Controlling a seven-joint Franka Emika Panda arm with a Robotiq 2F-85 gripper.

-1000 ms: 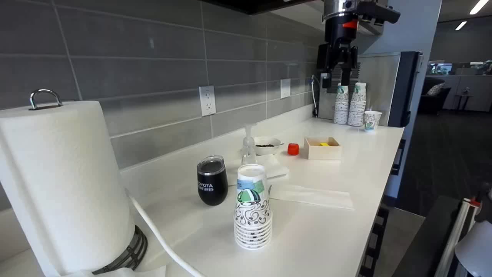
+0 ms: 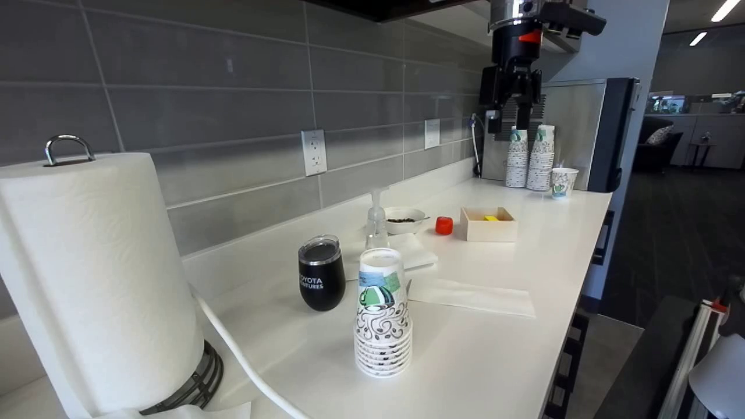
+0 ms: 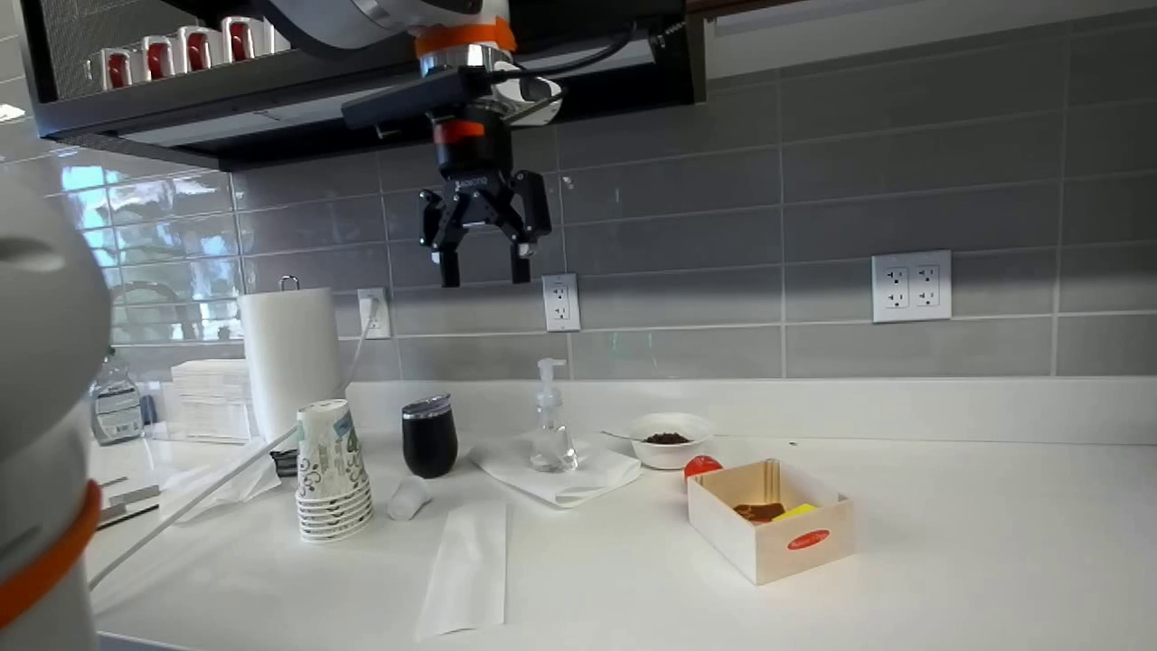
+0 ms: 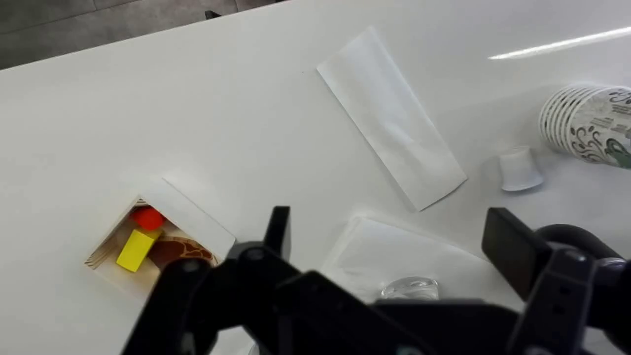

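My gripper (image 3: pixel 484 277) hangs well above the counter, near the tiled wall, open with nothing between its fingers. From the wrist view, the pads (image 4: pixel 513 248) stand wide apart over a folded white napkin (image 4: pixel 408 251). On that napkin stands a clear pump bottle (image 3: pixel 550 423). A small wooden box (image 3: pixel 772 532) sits to the right; inside it the wrist view shows a yellow block (image 4: pixel 138 249), a red round piece (image 4: pixel 148 218) and a brown piece (image 4: pixel 177 251). Behind the box is a red object (image 3: pixel 701 466), beside a white bowl (image 3: pixel 672 434) of dark bits with a utensil.
A stack of upturned paper cups (image 3: pixel 331 472), a small white cup (image 3: pixel 408 498) on its side, a black tumbler (image 3: pixel 429 438) and a paper towel roll (image 3: pixel 290 353) stand left. A flat white strip (image 3: pixel 466 570) lies mid-counter. Right of the box is clear; a shelf (image 3: pixel 325 92) hangs overhead.
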